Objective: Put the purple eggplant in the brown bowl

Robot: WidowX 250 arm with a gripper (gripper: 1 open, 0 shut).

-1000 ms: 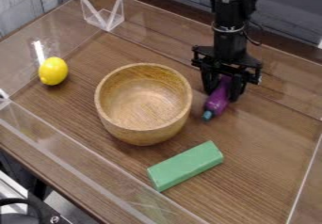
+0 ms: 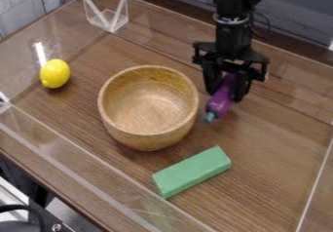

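Observation:
The purple eggplant point(image 2: 221, 101) is to the right of the brown bowl point(image 2: 109, 99), close to its rim, with its greenish tip pointing down and left. From the back of the table, my black gripper point(image 2: 227, 88) reaches down over the eggplant's upper end, its fingers around it. The fingertips are dark and small here, so whether they press on the eggplant cannot be made out. Inside, the bowl is empty.
A green block point(image 2: 192, 172) lies in front of the bowl to the right. Far left is a yellow object point(image 2: 55, 73), and a white wire-like stand point(image 2: 107, 14) is at the back left. The wooden table is clear at the right.
The gripper has shifted slightly left and its tilt has changed a little. The eggplant appears slightly higher and further left in the picture. Bowl and block have stayed put.

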